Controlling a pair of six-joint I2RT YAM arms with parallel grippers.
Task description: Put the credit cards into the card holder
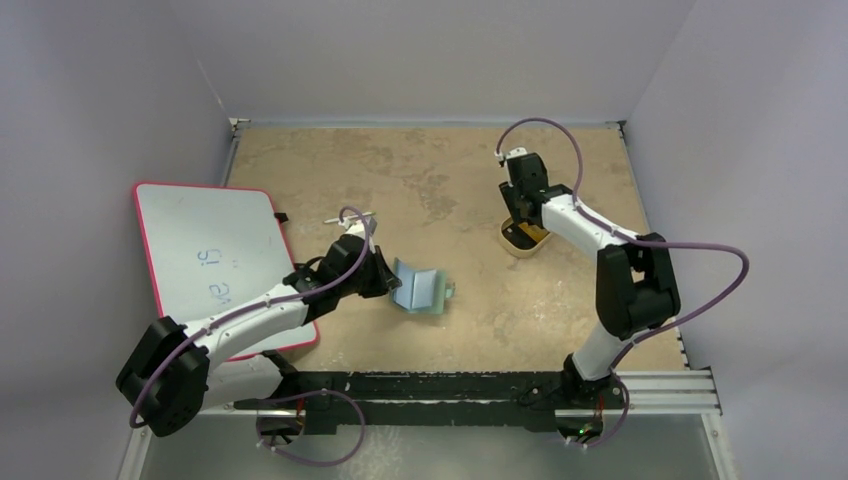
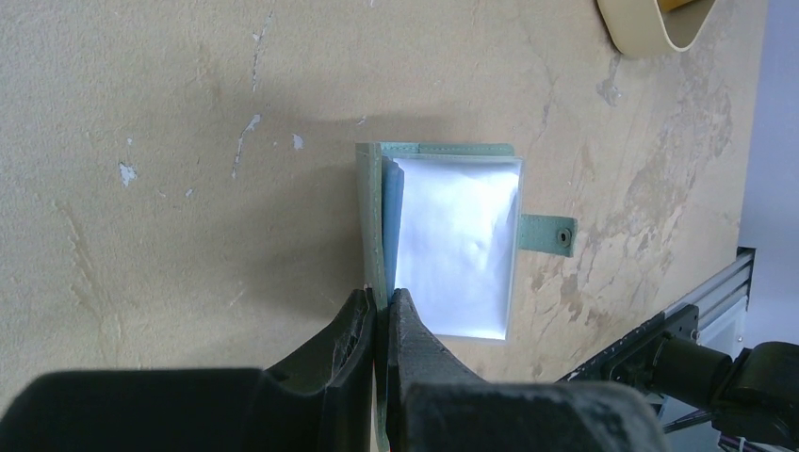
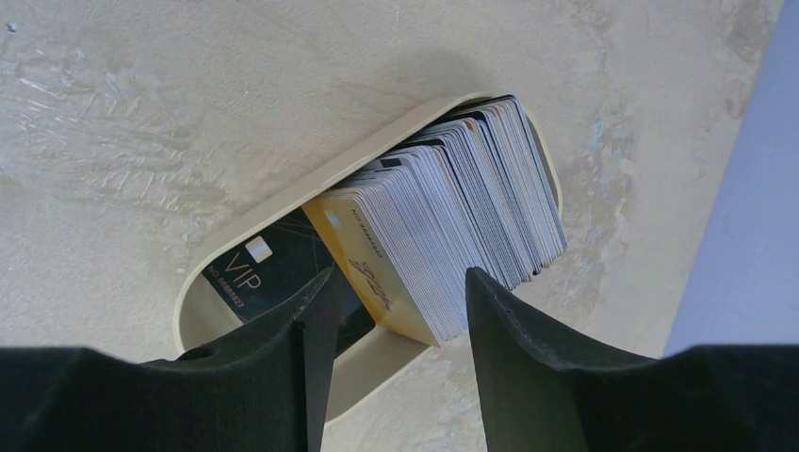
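Observation:
The green card holder point(image 2: 546, 234) stands spread apart on the table, with clear sleeves and a snap tab on its right side. My left gripper is shut on the holder's cover edge. In the top view the holder point(image 1: 440, 295) lies right of that gripper. A cream box point(image 3: 273, 200) holds a row of cards point(image 3: 443, 217) packed on edge, a gold one at the front. One black VIP card point(image 3: 273, 273) leans in the box's emptier end. Over the box my right gripper is open, with no card gripped between its fingers.
A whiteboard point(image 1: 215, 270) with a red rim lies at the left, under the left arm. Behind the left gripper rests a white pen-like item point(image 1: 340, 219). Bare table separates holder and box.

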